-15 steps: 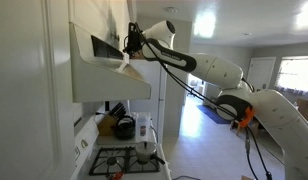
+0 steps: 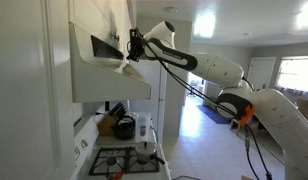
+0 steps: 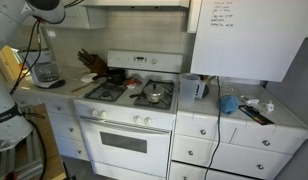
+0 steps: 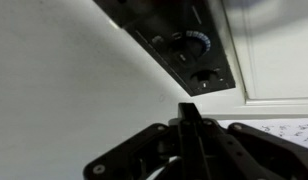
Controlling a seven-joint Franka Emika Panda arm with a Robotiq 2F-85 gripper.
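Note:
High beside the wall cabinets, my gripper (image 2: 131, 45) is raised in exterior view 1, close to a dark appliance (image 2: 106, 48) set in an opening between them. In the wrist view a black control panel (image 4: 184, 45) with a dial (image 4: 191, 44) and a smaller knob (image 4: 203, 76) fills the top middle. Below it the gripper is shut, with nothing showing between its fingers. The fingertips appear just under the panel's lower edge; whether they touch anything, I cannot tell. Exterior view 2 does not show the gripper.
Below is the white stove (image 3: 129, 120) with a pot (image 3: 154, 92) on top. A clear pitcher (image 3: 188, 90) and several small items stand on the counter to its right. White cabinet doors (image 2: 34, 90) border the appliance. Open floor (image 2: 209, 155) lies to the right.
The arm's end has shifted very slightly around the appliance opening over the last second. The stove and the things on it look the same.

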